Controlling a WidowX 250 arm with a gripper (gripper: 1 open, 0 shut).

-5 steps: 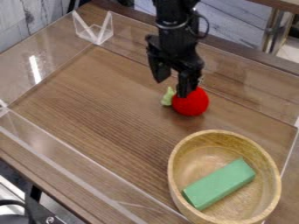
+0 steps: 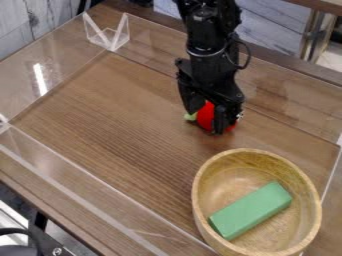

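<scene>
My black gripper (image 2: 209,100) is lowered over a red round object (image 2: 214,121) with a small green part, on the wooden table (image 2: 94,120) right of centre. The fingers are around the object and hide much of it; the gripper is open.
A tan bowl (image 2: 218,178) holding a green rectangular block (image 2: 250,210) sits at the lower right. A small clear plastic piece (image 2: 107,32) is at the upper left. The left and middle of the table are clear.
My gripper has moved forward and down over the red object, which it now largely covers. The bowl and block are unchanged.
</scene>
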